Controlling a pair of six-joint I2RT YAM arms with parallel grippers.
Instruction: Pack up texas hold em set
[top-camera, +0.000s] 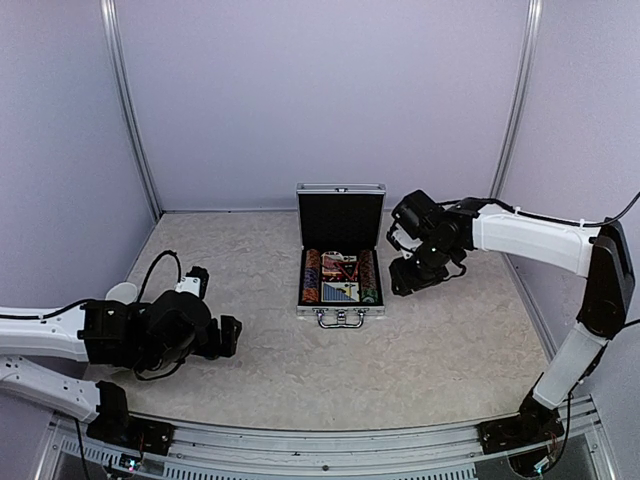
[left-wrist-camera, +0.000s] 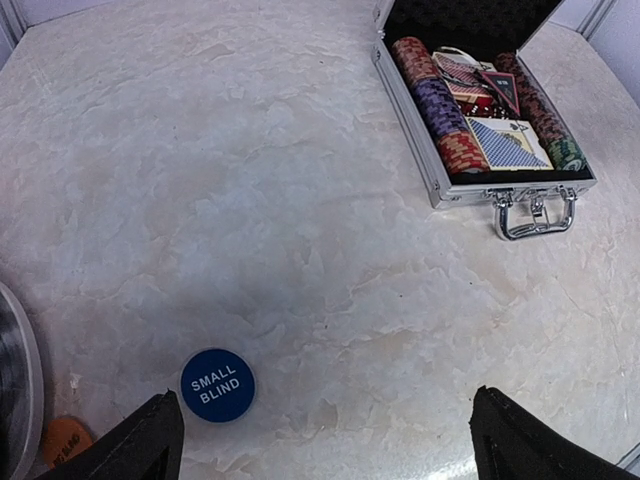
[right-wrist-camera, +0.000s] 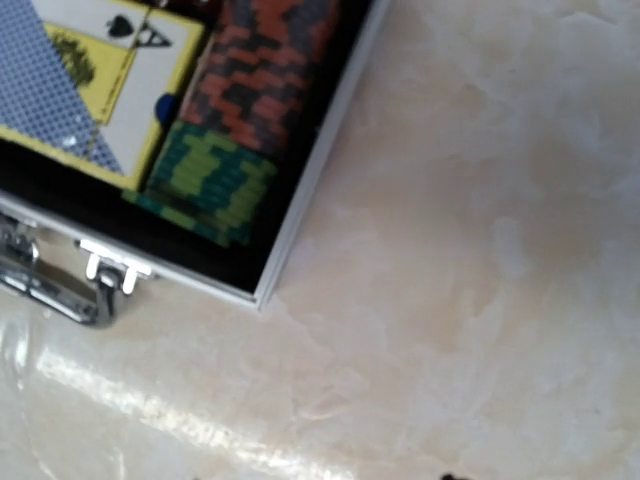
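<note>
An open silver case (top-camera: 341, 312) at mid-table holds chip rows (left-wrist-camera: 439, 110) and card decks (left-wrist-camera: 508, 141). My left gripper (top-camera: 222, 338) stands open low at the left, above the table by a blue "small blind" disc (left-wrist-camera: 217, 385) and an orange disc (left-wrist-camera: 67, 439), nothing between its fingers. My right gripper (top-camera: 405, 279) is just right of the case; its wrist view is blurred and shows the case corner with green chips (right-wrist-camera: 212, 182). Its fingers are mostly out of that view, so whether it is open or shut and any contents are hidden.
A round white container (top-camera: 123, 291) sits at the left, partly behind the left arm. The table's middle front and back left are clear. Walls (top-camera: 320, 100) enclose the sides and back.
</note>
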